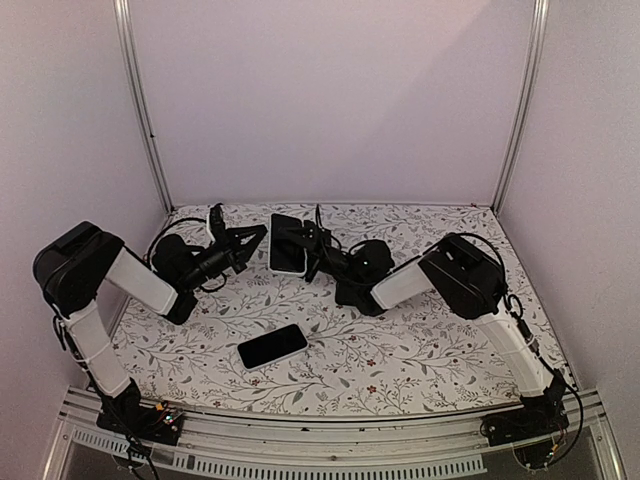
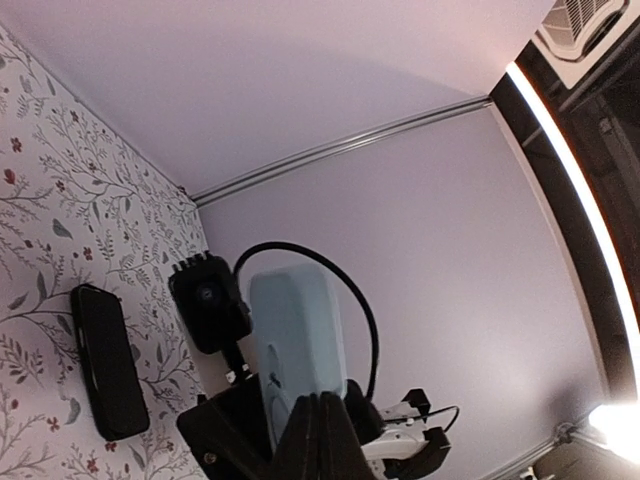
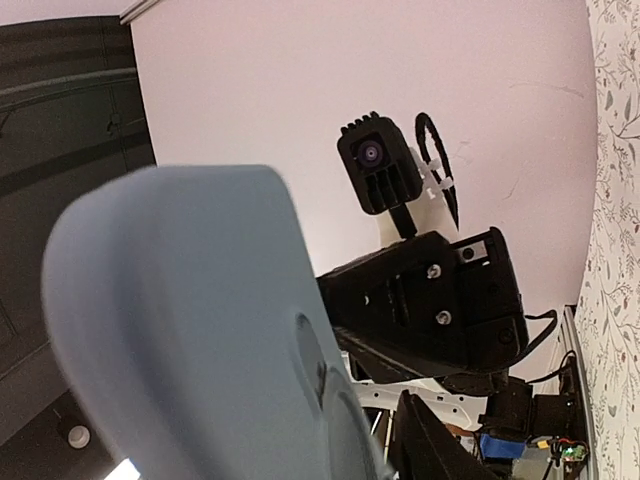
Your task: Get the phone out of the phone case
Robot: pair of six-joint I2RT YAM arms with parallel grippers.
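The phone in its light blue case (image 1: 289, 246) is held in the air, its dark screen side facing the top view. My right gripper (image 1: 302, 246) is at its lower right; the case (image 2: 297, 330) stands between that gripper's dark parts in the left wrist view. The blue back of the case (image 3: 200, 310) fills much of the right wrist view, turned at an angle; one right finger (image 3: 428, 440) shows beside its edge, the other hidden. My left gripper (image 1: 262, 231) is shut, its fingers (image 2: 308, 440) together, with nothing between them and the case outside them.
A second black phone (image 1: 272, 346) lies flat on the flower-patterned table (image 1: 420, 355), nearer the front edge. The rest of the table around it is clear. Pale walls (image 1: 320, 100) close in the back and sides.
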